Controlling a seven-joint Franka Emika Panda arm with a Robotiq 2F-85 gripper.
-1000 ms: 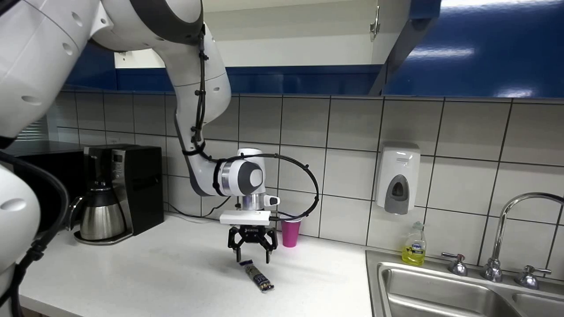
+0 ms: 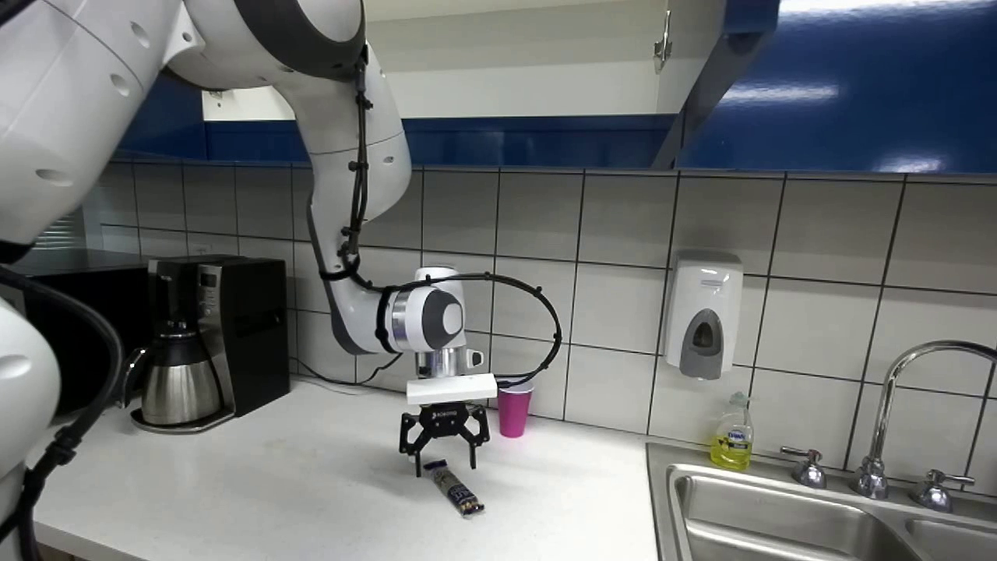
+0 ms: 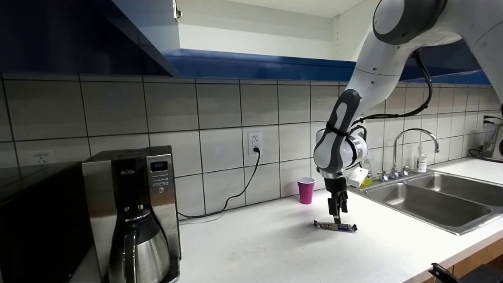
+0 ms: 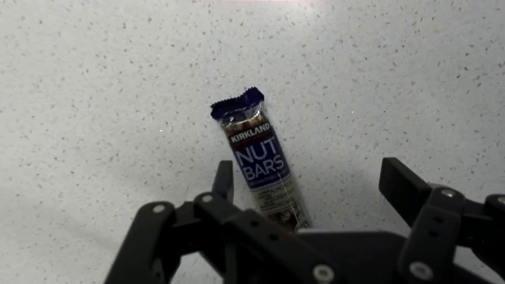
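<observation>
A wrapped nut bar [image 2: 455,490] lies flat on the white counter, its blue end and printed label facing up in the wrist view [image 4: 262,158]. My gripper [image 2: 445,466] hangs close above the bar, pointing down and open. In the wrist view the bar runs slantwise between the two spread fingers, nearer the left finger [image 4: 224,182] than the right one. Its lower end is hidden behind the gripper body. From the second exterior view the fingertips appear just over the bar [image 3: 335,226]; whether they touch it I cannot tell.
A pink cup [image 3: 306,191] stands by the tiled wall behind the gripper. The coffee maker [image 2: 216,341] is at the left, and the steel sink [image 2: 785,519] at the right with a yellow soap bottle [image 2: 733,435] behind it. Counter space left of the bar is clear.
My gripper has come down slightly toward the bar, and the wrist has turned a little. The bar and cup stay in place.
</observation>
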